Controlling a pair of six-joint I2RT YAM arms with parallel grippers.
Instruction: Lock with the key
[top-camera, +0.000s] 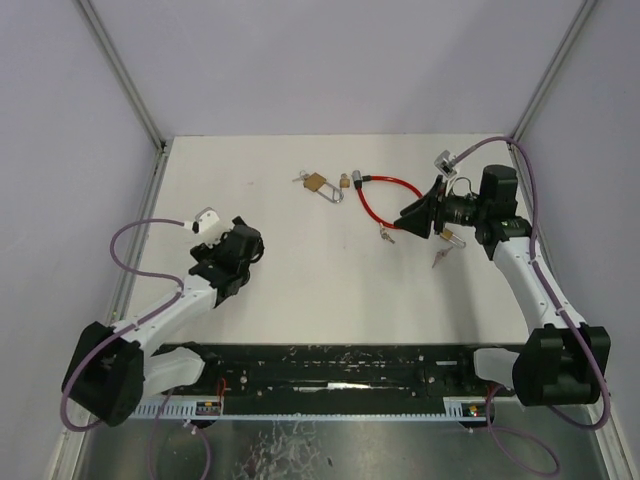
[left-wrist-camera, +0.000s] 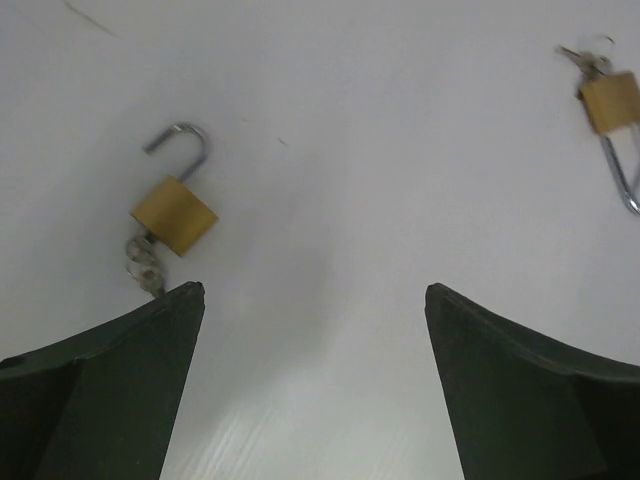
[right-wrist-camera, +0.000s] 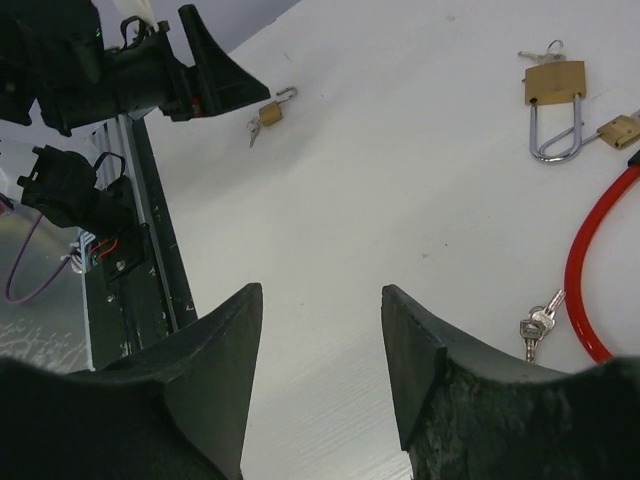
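In the top view my left gripper (top-camera: 240, 250) is at the left over the table (top-camera: 300, 290), fingers open and empty. In its wrist view a small brass padlock (left-wrist-camera: 173, 213) with raised shackle lies near keys (left-wrist-camera: 145, 264); another brass padlock (left-wrist-camera: 610, 100) with a key is at right. My right gripper (top-camera: 420, 215) hangs near the red cable lock (top-camera: 380, 215), fingers apart with nothing between them. Keys (right-wrist-camera: 537, 322) lie beside that cable. A large padlock (right-wrist-camera: 555, 82) with long shackle lies further back.
A small padlock (top-camera: 345, 180) sits at the back beside the cable lock. Another padlock (top-camera: 449, 236) and key (top-camera: 440, 256) lie right of the cable. The centre and front of the table are clear.
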